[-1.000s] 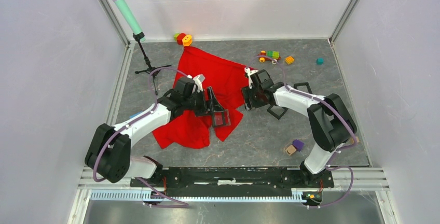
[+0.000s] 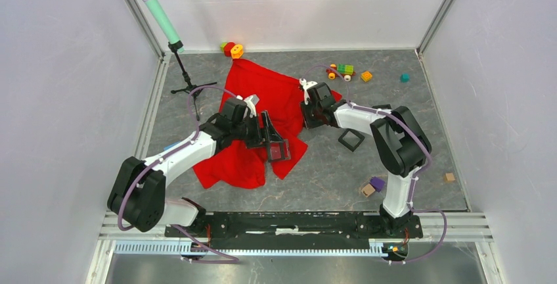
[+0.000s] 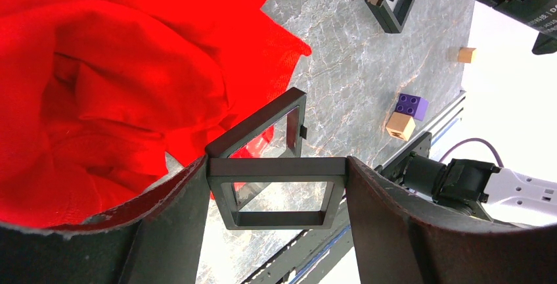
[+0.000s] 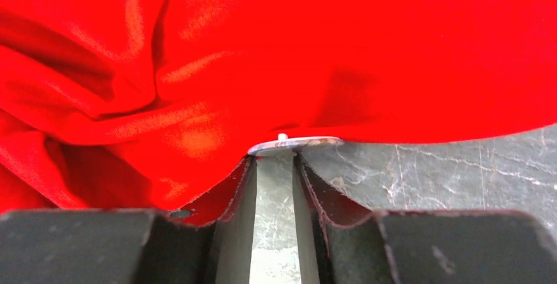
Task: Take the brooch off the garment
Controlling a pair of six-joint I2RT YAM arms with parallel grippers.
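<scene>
The red garment point(image 2: 261, 159) lies crumpled across the middle of the table. At its edge in the right wrist view, the brooch point(image 4: 309, 142) shows nearly edge-on as a thin pale disc with a small white knob. My right gripper has its fingertips right at the brooch's near side, with a narrow gap where grey floor shows. Whether those tips clasp the brooch cannot be made out. My left gripper is shut on a black square frame point(image 3: 279, 218), a hinged second panel standing open behind it, over the garment's near edge.
Another black frame point(image 2: 351, 140) lies right of the garment, close to the right arm. Toy blocks sit around: a purple block point(image 2: 377, 183), a wooden block point(image 2: 368, 190), and a toy train point(image 2: 341, 70). A tripod point(image 2: 190, 87) stands at left. The front middle floor is clear.
My right arm has swung left and toward the back, bringing its gripper to the garment's right edge. The left arm and its black frame stay where they were.
</scene>
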